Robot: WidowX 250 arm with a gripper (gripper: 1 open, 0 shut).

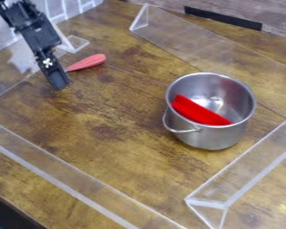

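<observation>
My gripper [54,79] reaches in from the top left, low over the wood beside a spoon with a pink handle [86,62]. The spoon's metal head is hidden behind the gripper. How far the fingers stand apart is hard to see. A steel pot [222,134] stands at the right with a long red object [198,111] inside.
Clear plastic barriers edge the wooden table [115,143] at the top, left, lower left and right [235,183]. The middle of the table is clear.
</observation>
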